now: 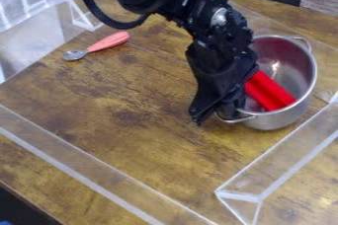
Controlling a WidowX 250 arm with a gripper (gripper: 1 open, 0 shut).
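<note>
A steel pot with side handles sits at the right of the table, a red cylindrical object lying inside it. My black gripper reaches down at the pot's near left rim, partly in front of it. Its fingertips look shut, though what lies between them is hard to make out.
A spoon with a pink handle lies at the upper left. Clear plastic edging runs along the lower left and right. The wooden table is mostly bare at left and centre.
</note>
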